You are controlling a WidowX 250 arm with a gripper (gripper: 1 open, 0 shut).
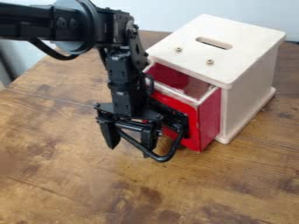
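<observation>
A pale wooden box (246,105) with a slot and two small knobs on its flat top stands on the brown table (82,192). Its red front panel (198,127) sits slightly out from the wooden frame, with a red interior showing above it. My black gripper (131,140) is low in front of the red panel, its hardware overlapping the panel's left part. Whether its fingers are open or shut, or hold anything, I cannot tell.
The table is clear to the front and left of the box. A white wall (281,17) is behind the table. My arm spans the upper left of the view.
</observation>
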